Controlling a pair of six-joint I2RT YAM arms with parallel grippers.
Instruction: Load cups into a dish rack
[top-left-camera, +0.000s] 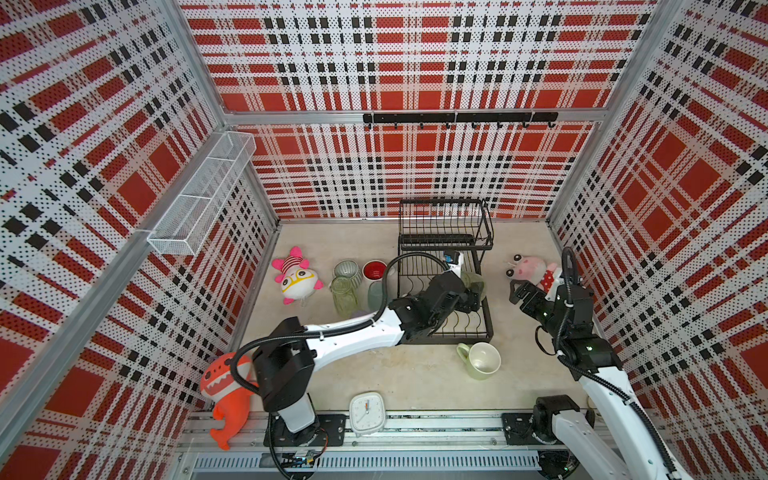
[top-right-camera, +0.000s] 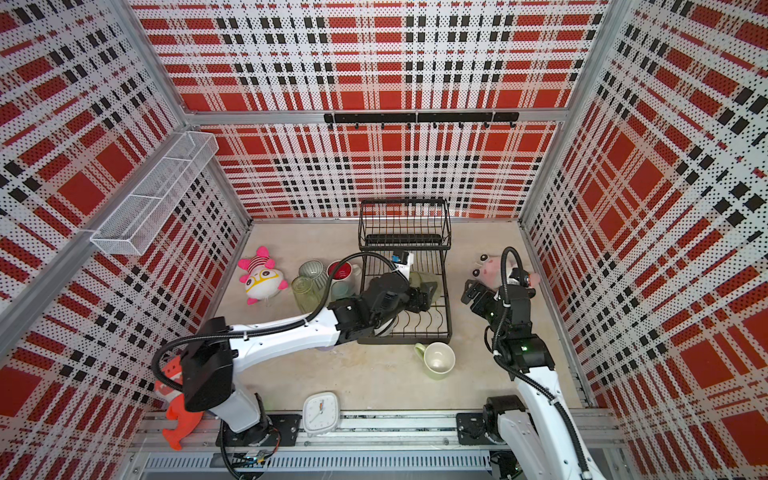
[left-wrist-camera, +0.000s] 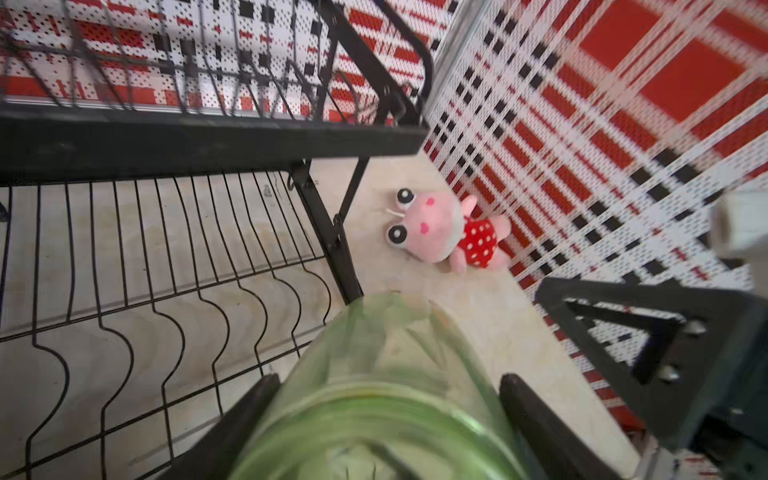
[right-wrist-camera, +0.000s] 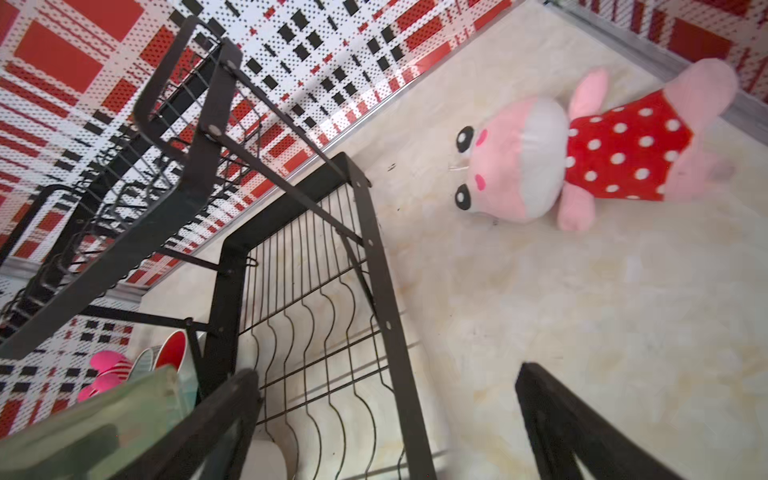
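My left gripper is shut on a clear green glass (left-wrist-camera: 400, 352), held over the right part of the black dish rack (top-left-camera: 489, 324). Whether the glass touches the wires cannot be told. Right of the rack, my right gripper stands open with nothing between its fingers. A pale green mug (top-left-camera: 483, 361) rests upright on the table in front of the rack. Left of the rack are a green glass (top-left-camera: 345, 297), a ribbed clear glass (top-left-camera: 347, 270) and a red-lined cup (top-left-camera: 374, 271). Something white and rounded (right-wrist-camera: 265, 461), partly hidden, shows low in the right wrist view.
A pink plush toy (right-wrist-camera: 528, 160) lies right of the rack, close to the right gripper. Another plush (top-left-camera: 297, 276) sits at the back left. A white clock (top-left-camera: 367, 413) and an orange toy (top-left-camera: 228, 392) are near the front. The rack's raised shelf (top-right-camera: 404, 240) stands behind.
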